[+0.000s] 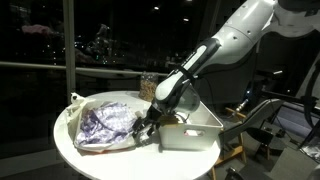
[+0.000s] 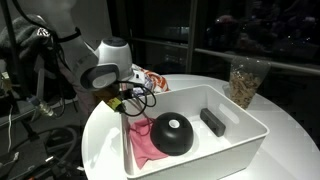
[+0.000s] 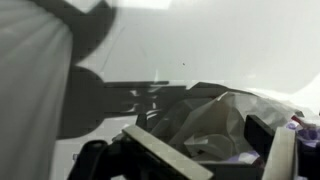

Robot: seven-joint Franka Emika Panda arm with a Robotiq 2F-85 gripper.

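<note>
My gripper (image 1: 142, 130) is low over the round white table, between a checked cloth (image 1: 106, 125) in a pale bag-like holder (image 1: 76, 112) and a white box (image 1: 192, 137). In the wrist view its fingers stand apart, and nothing shows gripped between them. Crumpled translucent material (image 3: 205, 115) and a bit of patterned cloth (image 3: 303, 130) lie beyond the fingers. Inside the box, exterior view 2 shows a pink cloth (image 2: 143, 141), a black round lid-like thing (image 2: 171, 133) and a dark block (image 2: 212, 122). The arm partly hides the cloth holder there.
A clear jar of brown pieces (image 2: 243, 80) stands towards the back of the table. The white box wall (image 3: 30, 90) fills the left of the wrist view. Bare tabletop (image 3: 230, 45) shows beside it. A dark chair (image 1: 262, 120) stands off to the right.
</note>
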